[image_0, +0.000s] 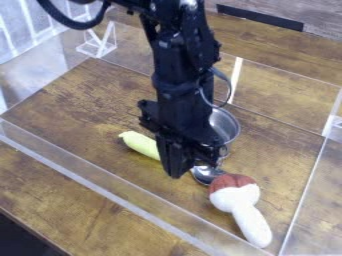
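Note:
My black gripper (187, 158) hangs low over the wooden table at the centre, fingertips pointing down. It looks shut, with nothing clearly visible between its fingers, though the dark tips are hard to make out. Just behind it is a steel pot (222, 126), partly hidden by the arm. A pale yellow-green elongated object (142, 144) lies left of the fingertips, its right end hidden. A small shiny metal object (207, 174) sits at the fingertips' lower right. A white object with a red-and-white head (241, 207) lies at the front right.
Clear transparent barriers edge the wooden table (74, 105) along the front, back and right. The left part of the table is bare, as is most of the area right of the pot.

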